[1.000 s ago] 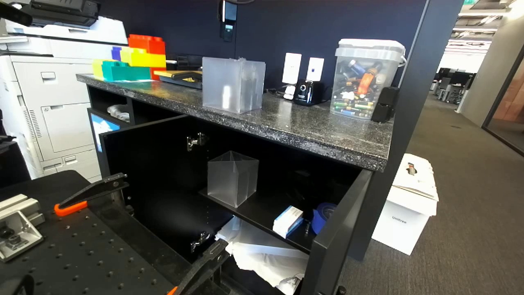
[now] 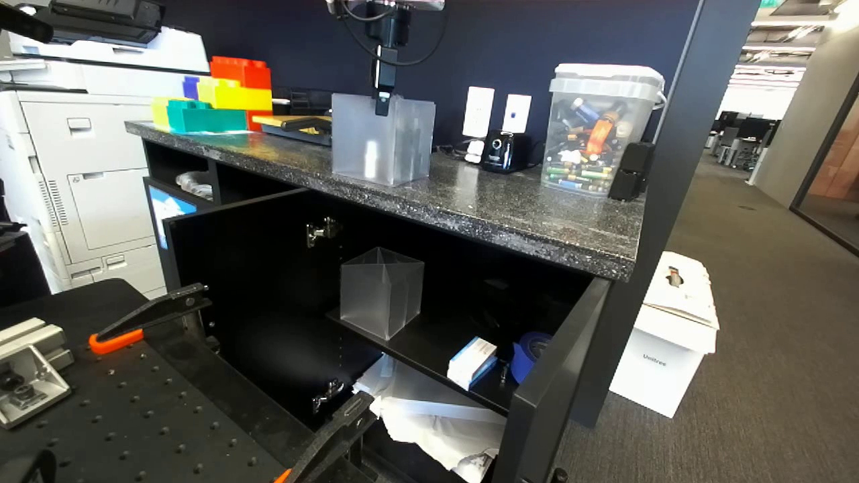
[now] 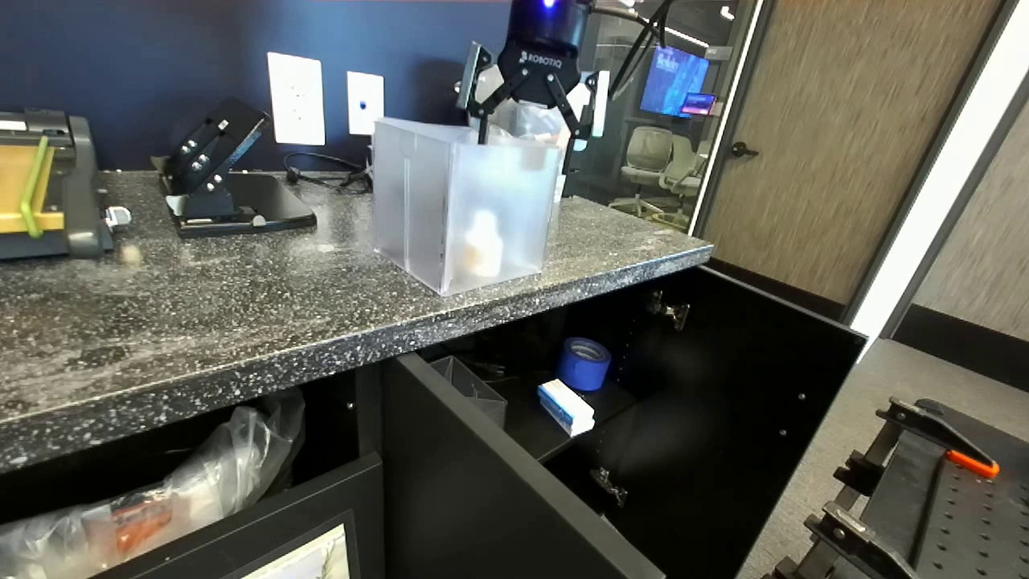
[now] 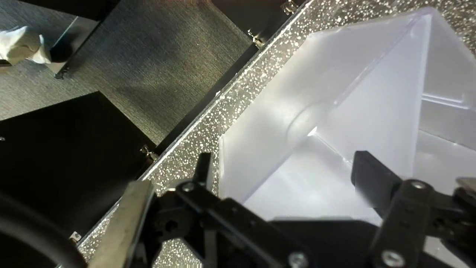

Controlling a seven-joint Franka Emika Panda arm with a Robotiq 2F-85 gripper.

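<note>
A frosted clear bin with an open top stands upright on the speckled dark countertop, close to its front edge. Above it, pointing down, my gripper is open, its fingertips at about rim height. In the wrist view one finger lies just outside a wall of the bin, over the counter, while the other finger is over the bin's inside. Both fingers appear apart from that wall. A second, similar clear bin sits on the shelf of the open cabinet below.
Both cabinet doors stand open beneath the counter. On the shelf are a white-blue box and blue tape. A battery-filled tub, an electric sharpener and a hole punch share the countertop. The sharpener lies between bin and tub.
My gripper has come down from above and behind the counter bin to its rim. The bins and the other objects have not moved.
</note>
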